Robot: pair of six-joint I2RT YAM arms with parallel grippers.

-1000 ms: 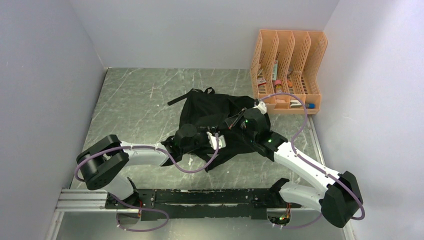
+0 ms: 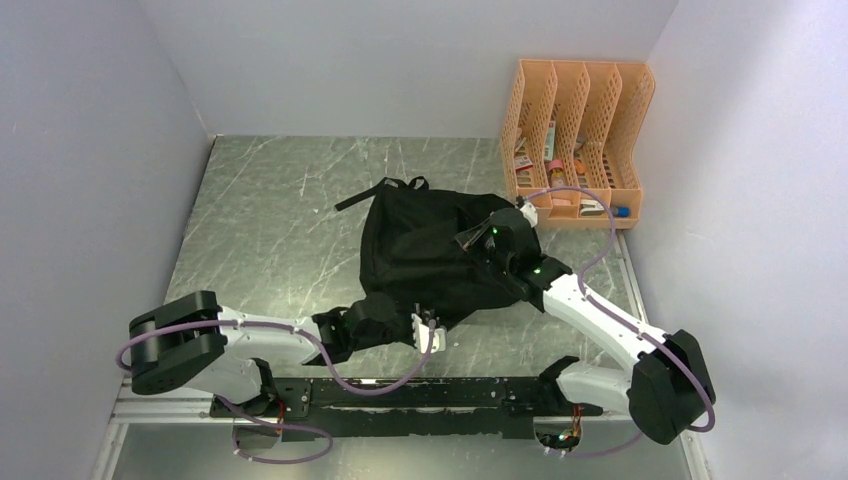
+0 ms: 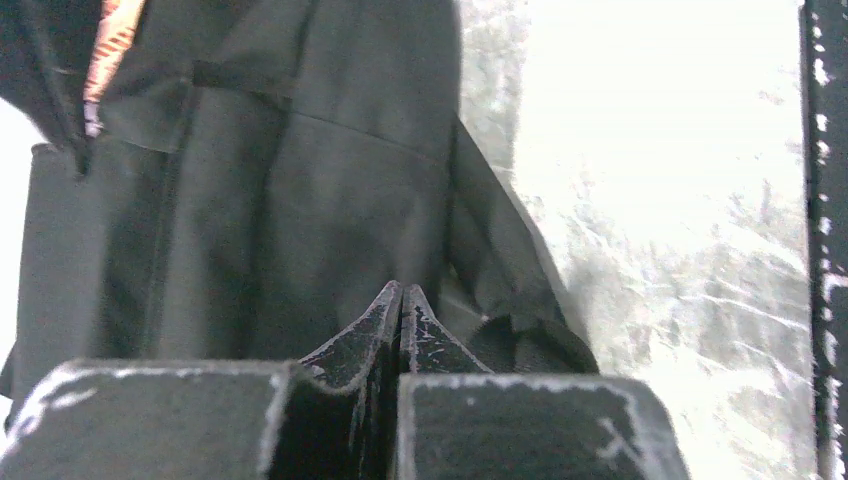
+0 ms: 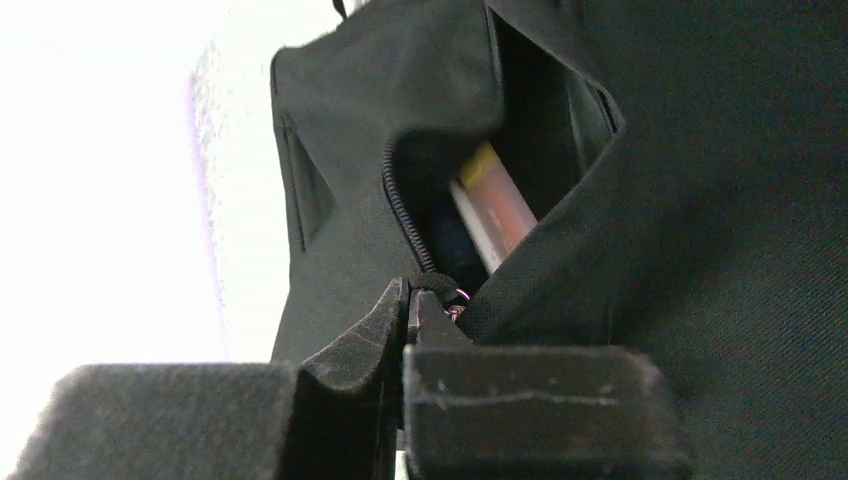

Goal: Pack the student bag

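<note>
The black bag (image 2: 410, 235) lies on the table. Through a gap at its zipper (image 4: 405, 215), a pale and yellow-edged item (image 4: 495, 205) shows inside. My left gripper is at the bag's near edge, shut on the dark fabric, though the pinched part is mostly hidden by its fingers. By the end of the zipper teeth, my right gripper is shut. A small shiny metal piece (image 4: 460, 298) shows right beside its tips; whether it is held, I cannot tell.
An orange organizer (image 2: 578, 75) with several small items stands at the back right. A strap (image 2: 357, 199) sticks out at the bag's far left. Bare table (image 2: 270, 220) lies open on the left.
My left gripper has moved toward the table's near edge and slightly left, and the bag's near part has shifted and spread. The right gripper has shifted only slightly.
</note>
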